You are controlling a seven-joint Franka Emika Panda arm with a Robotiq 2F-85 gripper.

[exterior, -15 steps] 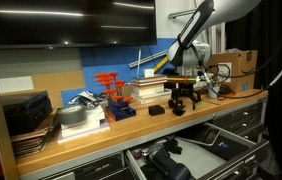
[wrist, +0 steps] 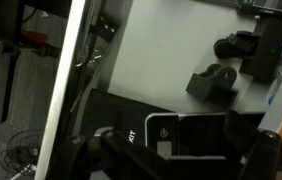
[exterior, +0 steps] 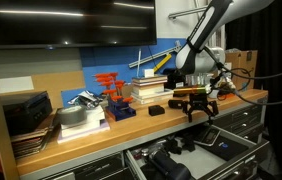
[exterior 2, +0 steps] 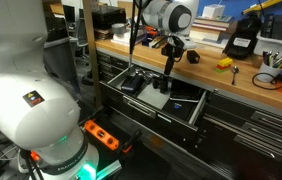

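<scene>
Below my gripper is an open drawer point(wrist: 151, 60) with a light grey floor. In the wrist view its two dark fingers stand wide apart at the bottom, with no held object visible between them. Between and behind the fingers lies a flat black item point(wrist: 131, 118) with white lettering. A small black part point(wrist: 214, 84) and a larger black device point(wrist: 268, 48) rest further up the drawer. From exterior view 1, the gripper point(exterior: 196, 106) hangs in front of the counter edge, above the drawer.
The wooden counter point(exterior: 81, 148) runs behind the drawer. It carries a stack of books point(exterior: 149, 88), red-handled tools point(exterior: 109, 82) and a roll of grey tape. Beside the drawer, the floor point(wrist: 26, 100) shows cables. Closed drawers point(exterior 2: 256, 145) flank the open one.
My arm has moved rightward in exterior view 1, and the gripper has come out from over the counter and slightly lower. The drawer and its contents look unmoved.
</scene>
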